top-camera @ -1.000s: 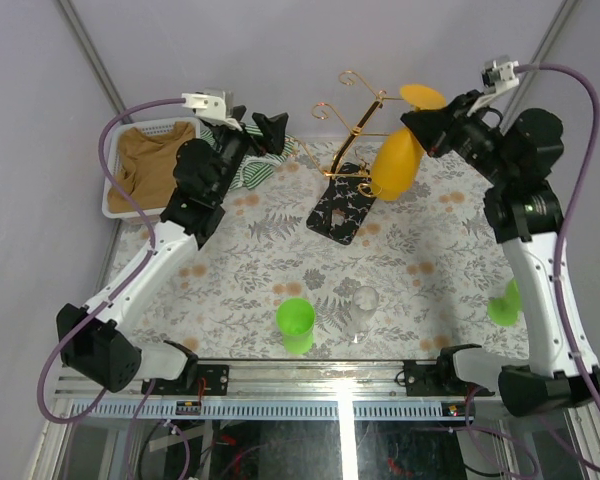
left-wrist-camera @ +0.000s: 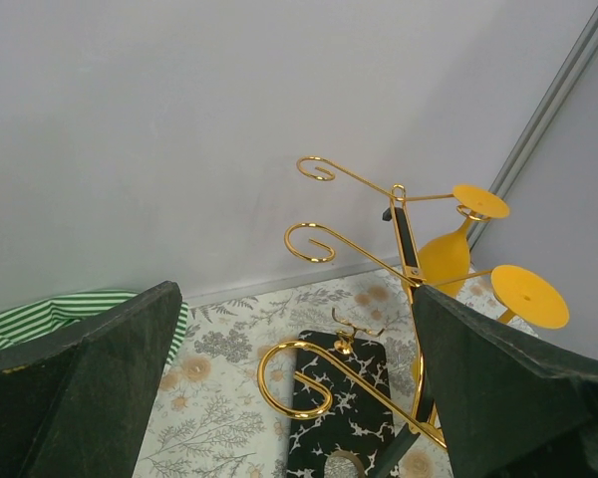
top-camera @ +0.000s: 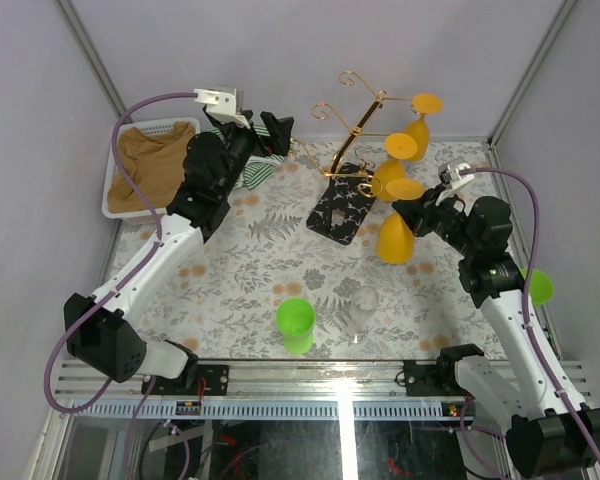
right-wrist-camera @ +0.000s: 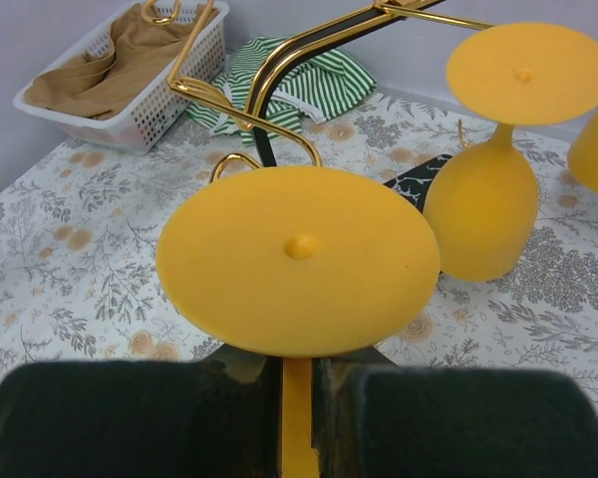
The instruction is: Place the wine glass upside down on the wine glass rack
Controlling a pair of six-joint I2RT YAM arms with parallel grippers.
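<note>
My right gripper (top-camera: pixel 415 208) is shut on the stem of an upside-down yellow wine glass (top-camera: pixel 394 240), whose foot (right-wrist-camera: pixel 299 259) fills the middle of the right wrist view. It is at the front right of the gold rack (top-camera: pixel 352 135). Other yellow glasses hang upside down on the rack, one (right-wrist-camera: pixel 478 209) right behind the held glass and one (left-wrist-camera: pixel 444 254) at the back. My left gripper (top-camera: pixel 274 135) stands open at the rack's left, its fingers either side of the rack in the left wrist view, with nothing seen between them.
A green cup (top-camera: pixel 295 325) and a clear glass (top-camera: pixel 362 308) stand at the front middle. Another green item (top-camera: pixel 540 286) is at the right edge. A white basket (top-camera: pixel 113 170) with brown cloth and a striped cloth (top-camera: pixel 255 175) lie at the back left.
My right gripper has come down and toward the front with the yellow glass, uncovering the glasses on the rack. The left arm has shifted very slightly to the right.
</note>
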